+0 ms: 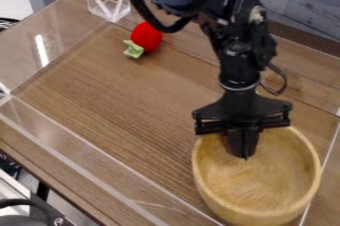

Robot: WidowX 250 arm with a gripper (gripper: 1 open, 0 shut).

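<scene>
My black gripper reaches down from the top centre to the back rim of a large yellow bowl at the lower right, its fingertips low over or inside the bowl's back part. The fingers look shut, with nothing visible between them, though the tips are dark and hard to make out. The front of the bowl's inside is empty.
A red object with a green top lies at the back left, near a clear plastic container. The wooden table is clear in the middle and on the left. A wall stands at the back right.
</scene>
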